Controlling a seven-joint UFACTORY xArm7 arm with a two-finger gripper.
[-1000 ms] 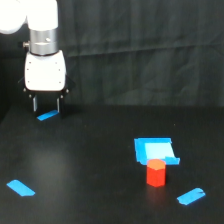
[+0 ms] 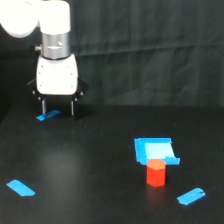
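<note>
My white gripper [image 2: 58, 106] points down at the back left, over the dark table. Its two dark fingers stand well apart, and nothing shows between them. A red-orange block [image 2: 156, 176] is on the table at the right, far from the gripper and towards the camera. Right behind the block lies a white patch [image 2: 159, 150] bordered with blue on its left, back and right; the block's top overlaps its front edge in the view, so whether they touch is unclear.
Blue tape strips lie on the table: one [image 2: 48, 115] below the gripper, one [image 2: 20, 188] at the front left, one [image 2: 191, 197] at the front right. The middle of the dark table [image 2: 95, 160] is clear. A black curtain [image 2: 150, 60] hangs behind.
My gripper has moved to the right and slightly lower in the view, its fingers still apart. The block, white patch and tape strips have not moved.
</note>
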